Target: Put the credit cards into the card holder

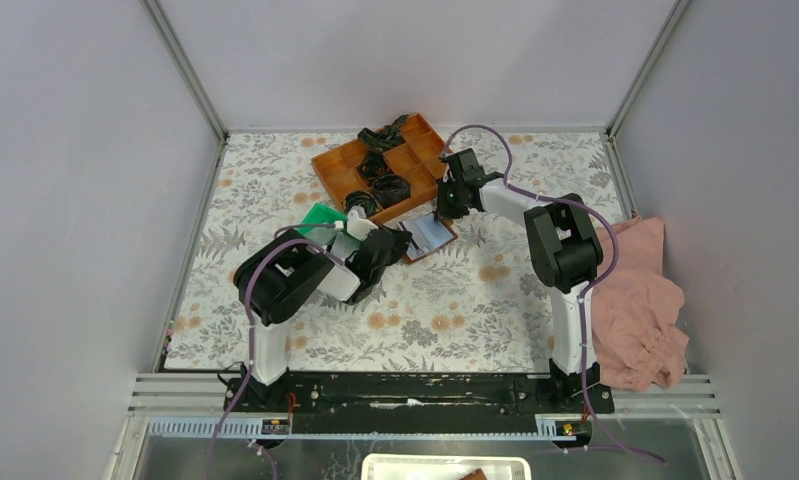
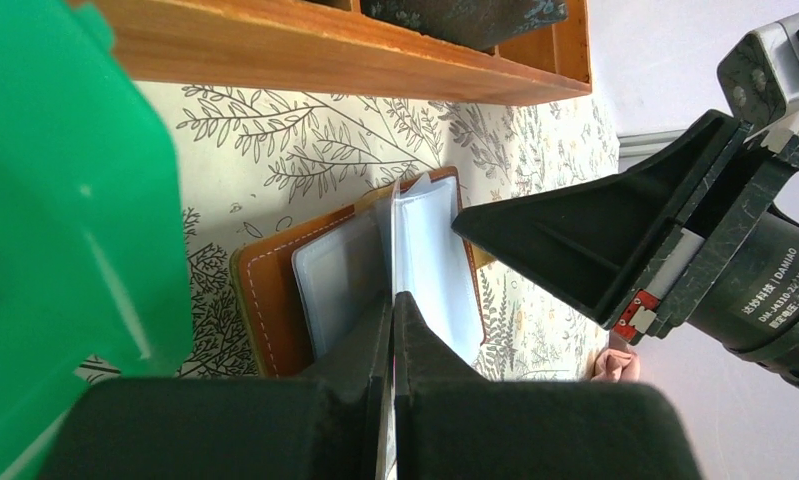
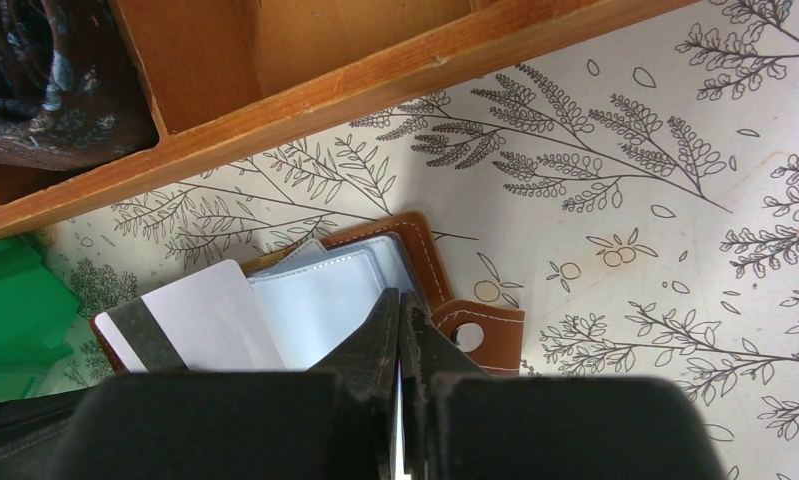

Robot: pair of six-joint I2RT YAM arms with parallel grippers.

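The brown card holder lies open on the table, its clear sleeves facing up and its snap flap at the right. Between the fingertips of my shut left gripper, a white credit card shows edge-on. In the right wrist view this card has a dark stripe and lies over the left part of the sleeves. My right gripper is shut, tips at the sleeve's right edge. Whether it pinches the sleeve is hard to see. No other loose cards are visible.
Just behind the holder stands a wooden compartment box with dark rolled items. A green container is close on the left, partly under the left arm. A pink cloth lies far right. The table's front middle is clear.
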